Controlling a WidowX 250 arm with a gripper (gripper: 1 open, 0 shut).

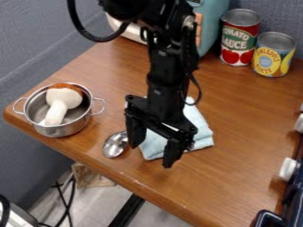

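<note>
My black gripper (154, 144) is low over a pale blue cloth (199, 122), pointing down; whether its fingers are apart with anything between them is hard to make out. A shiny metal spoon (115, 144) lies just left of it. A steel pot (57, 129) with a white object (57, 108) and something orange inside stands at the left of the wooden table.
A tomato sauce can (238, 40) and a yellow can (274, 56) stand at the back right, with a teal item (207, 22) to their left. A dark appliance with white knobs (286, 170) lines the right edge. The front middle is clear.
</note>
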